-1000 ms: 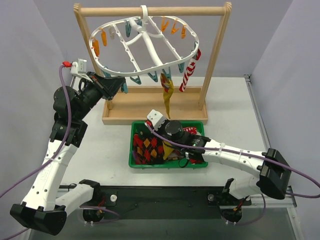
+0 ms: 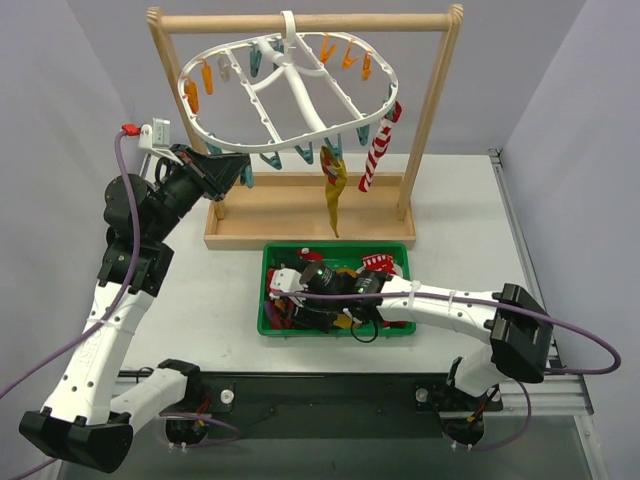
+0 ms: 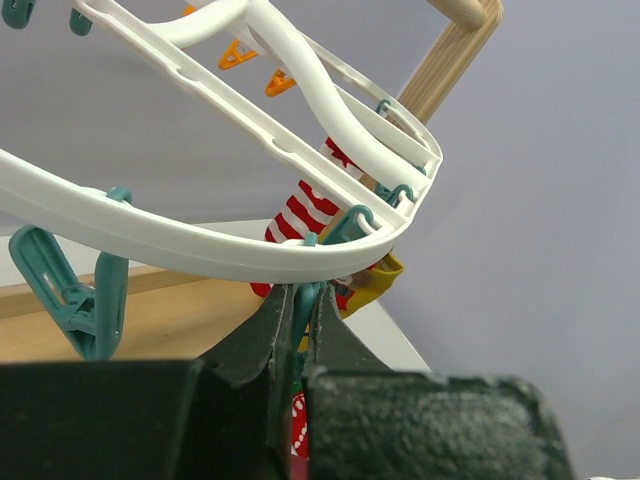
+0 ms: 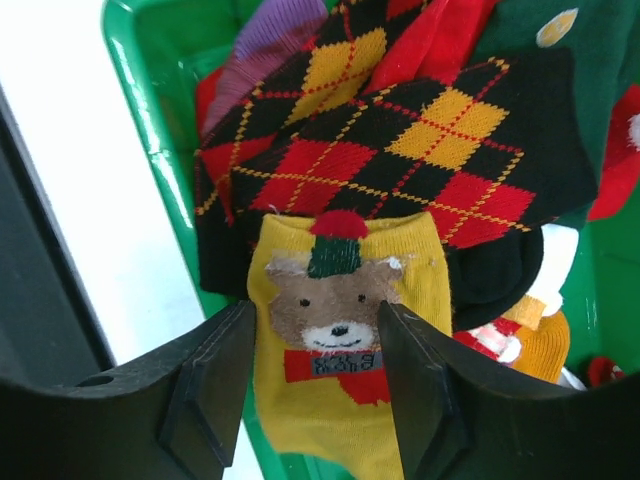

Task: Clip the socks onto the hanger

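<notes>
My left gripper (image 2: 230, 170) is shut on a teal clip (image 3: 305, 300) on the front of the white hanger ring (image 2: 250, 142). A yellow sock (image 2: 334, 195) and a red-and-white striped sock (image 2: 380, 145) hang from clips on the ring. My right gripper stands open low over the green bin (image 2: 262, 322), around a yellow bear sock (image 4: 335, 310) that lies on argyle socks (image 4: 400, 170) and other socks.
The wooden stand (image 2: 430, 100) holds the hanger, with its base (image 2: 270, 205) behind the bin. The white table is clear left and right of the bin (image 2: 480, 240).
My right arm has moved down and toward the front-left, into the bin over the socks. The left arm has stayed in place.
</notes>
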